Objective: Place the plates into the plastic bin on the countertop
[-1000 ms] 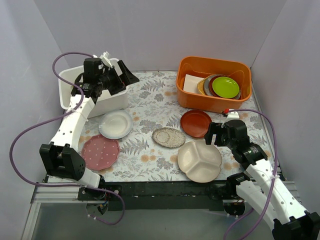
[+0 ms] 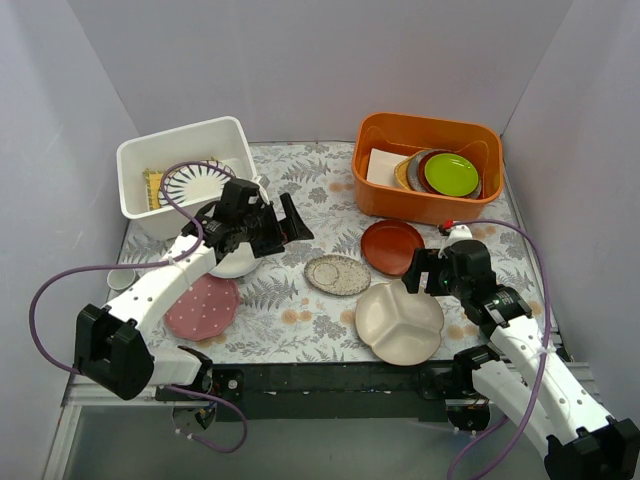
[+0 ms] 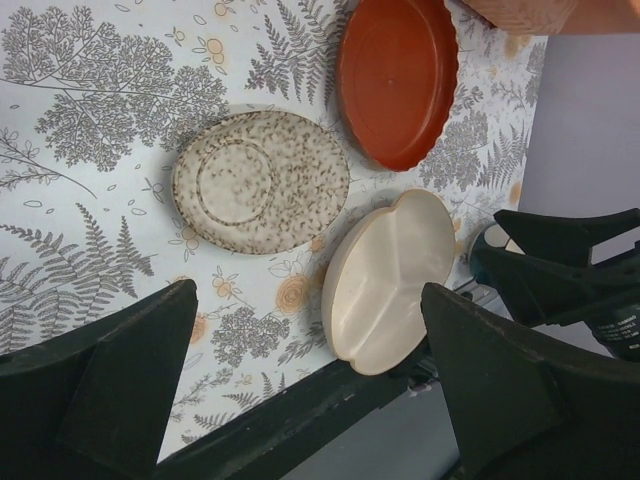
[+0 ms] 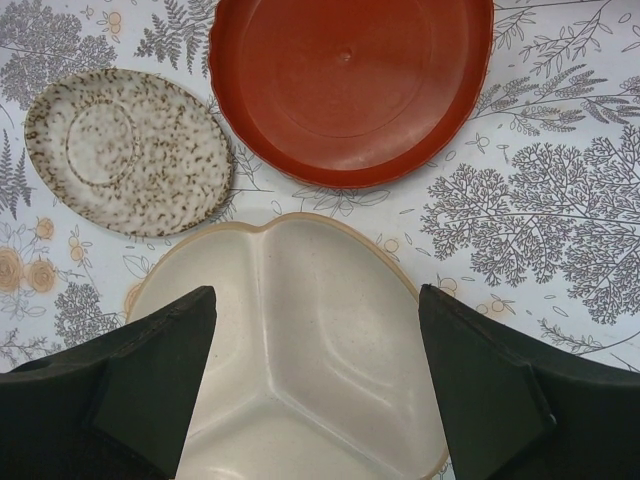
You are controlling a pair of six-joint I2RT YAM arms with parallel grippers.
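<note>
My left gripper (image 2: pixel 294 226) is open and empty, over the table just right of a white plate (image 2: pixel 236 264) that its arm partly covers. My right gripper (image 2: pixel 422 272) also stands open, above the edge of the cream divided plate (image 4: pixel 330 330); nothing is between its fingers. A speckled oval plate (image 3: pixel 262 182) lies near the table's middle, with a rust-red plate (image 2: pixel 391 247) to its right. The pink dotted plate (image 2: pixel 203 306) rests at the front left. At the back left, the white bin (image 2: pixel 190 133) has a black-and-white patterned plate (image 2: pixel 196 184) inside it.
An orange bin (image 2: pixel 420 207) at the back right holds several plates, the green plate (image 2: pixel 451 174) on top. A small white cup (image 2: pixel 121 278) stands at the left edge. Patterned table (image 2: pixel 310 165) lies bare between the two bins.
My left gripper has moved from over the white bin toward the front and right, and now covers part of the white plate. The right arm stays where it was.
</note>
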